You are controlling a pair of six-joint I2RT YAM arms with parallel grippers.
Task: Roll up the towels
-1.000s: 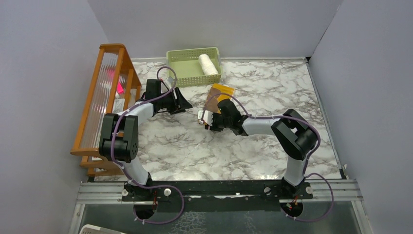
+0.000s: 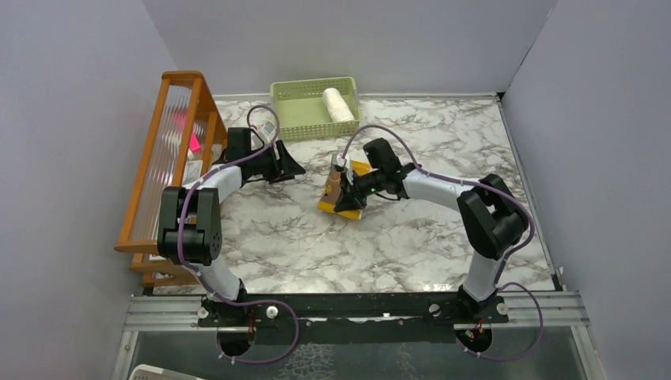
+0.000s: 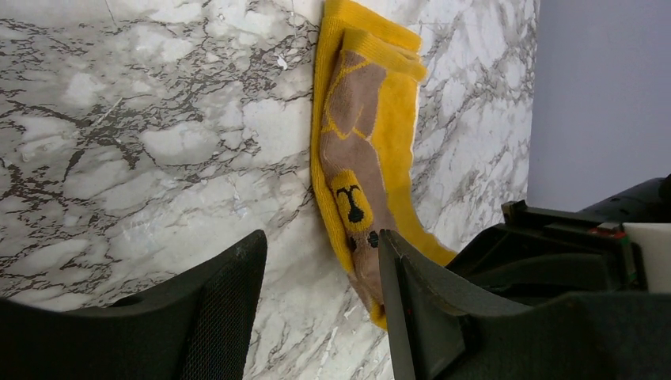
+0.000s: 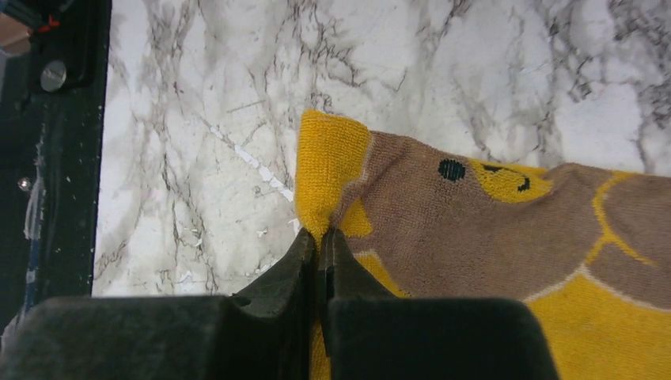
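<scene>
A yellow and brown towel [image 2: 331,188], folded into a narrow strip with a bear face, lies on the marble table, partly hidden under the right arm in the top view. Its folded yellow edge shows at the far end of the towel [image 3: 380,49] in the left wrist view. My right gripper is shut on the towel's end [image 4: 332,162], with cloth pinched between the fingertips. Over bare table to the left, my left gripper [image 2: 294,168] stands open, apart from the towel and with nothing between its fingers.
At the back, a green basket [image 2: 297,89] holds a white rolled towel [image 2: 338,105]. A wooden rack [image 2: 150,166] stands along the left edge. The front and right of the table [image 2: 475,142] are clear.
My right gripper has shifted slightly, and the near end of the towel has come with it towards the front. The left gripper has drawn back a little to the left.
</scene>
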